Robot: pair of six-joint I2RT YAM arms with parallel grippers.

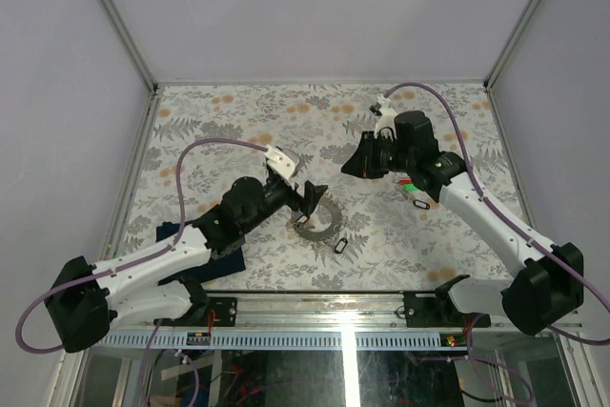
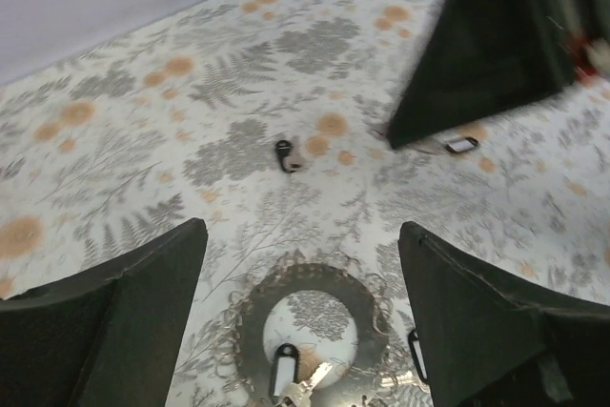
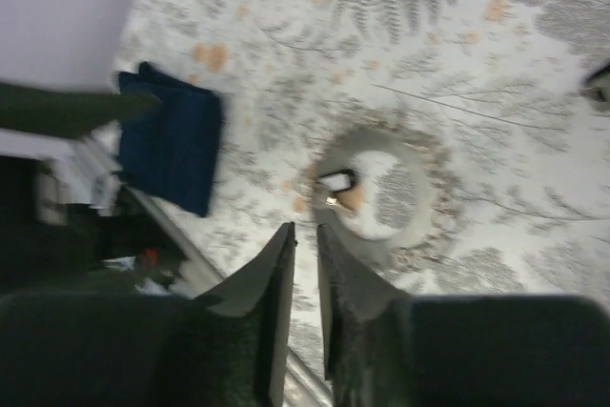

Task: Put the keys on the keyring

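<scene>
The grey keyring (image 1: 325,233) lies flat on the patterned table, seen also as a loop (image 2: 250,331) in the left wrist view. A key with a black-and-white tag (image 2: 284,369) lies at its near side; whether it is threaded on cannot be told. Another tagged key (image 1: 340,246) sits just right of the ring. Farther right is a tagged key (image 1: 420,204). My left gripper (image 1: 314,198) hangs above the ring, open and empty. Up and to the right, my right gripper has its fingers slightly apart, nothing between them.
A dark blue cloth (image 3: 181,135) lies on the left. A green and red item (image 1: 408,186) is partly covered by the right arm. A small black item (image 2: 286,154) rests behind the ring. The far table is clear.
</scene>
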